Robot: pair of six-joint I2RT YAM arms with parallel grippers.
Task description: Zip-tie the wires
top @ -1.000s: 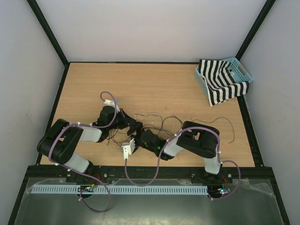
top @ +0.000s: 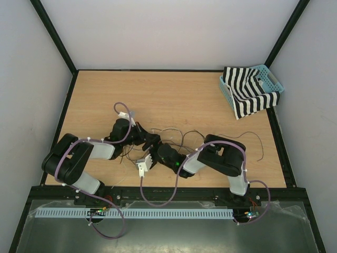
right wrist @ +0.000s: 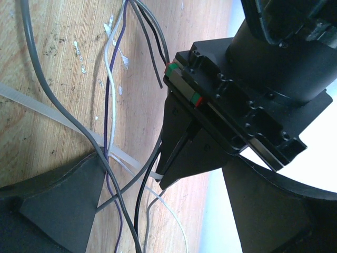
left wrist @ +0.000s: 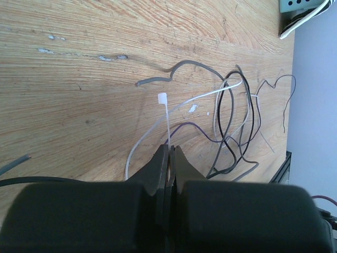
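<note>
A white zip tie (left wrist: 162, 99) sticks out with its small square head from the tips of my left gripper, which is shut on its strap. In the right wrist view the left gripper's dark fingers (right wrist: 179, 155) pinch one end of the strap (right wrist: 50, 112), which runs behind a grey wire. My right gripper stands open, its two fingers wide apart. Grey, black, white and purple wires (right wrist: 109, 108) pass through the space between them. From above, both grippers meet over the loose wires (top: 174, 142), hiding the contact points.
A blue basket (top: 271, 84) with a striped cloth (top: 247, 95) stands at the back right. One thin wire (top: 258, 138) curves out to the right. The back left of the wooden table (top: 152, 89) is clear; several wire ends lie below the left gripper.
The right wrist has turned and shifted very slightly near the left gripper. The left arm and the wires look unchanged.
</note>
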